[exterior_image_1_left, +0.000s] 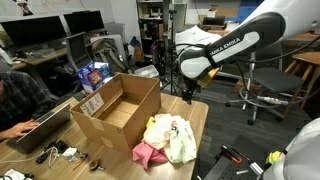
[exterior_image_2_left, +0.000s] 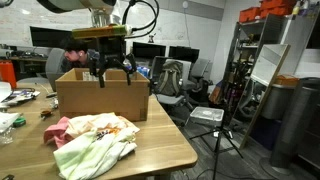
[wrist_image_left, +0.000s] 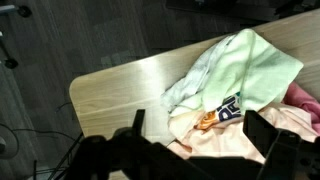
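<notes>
A loose heap of cloths lies on the wooden table: a pale green and white cloth (wrist_image_left: 245, 68), a peach one (wrist_image_left: 225, 140) with a dark-and-orange print, and a darker pink cloth (wrist_image_left: 299, 98). Above the table hangs my gripper (exterior_image_1_left: 188, 93), close to the heap but clear of it. Its fingers (wrist_image_left: 136, 127) are spread wide in the wrist view, with nothing held; the cloths and bare wood show well below them. An open cardboard box (exterior_image_1_left: 145, 108) stands beside the heap; exterior view 2 shows the gripper (exterior_image_2_left: 116, 76) in front of the box (exterior_image_2_left: 85, 100).
Behind the box sits a blue packet (exterior_image_1_left: 94, 75). Cables and small items, including a roll of tape (exterior_image_1_left: 68, 153), lie at the table's left. Bare wood (wrist_image_left: 115, 95) is free beside the cloths. A stool (exterior_image_2_left: 218, 130) and office chairs surround the table.
</notes>
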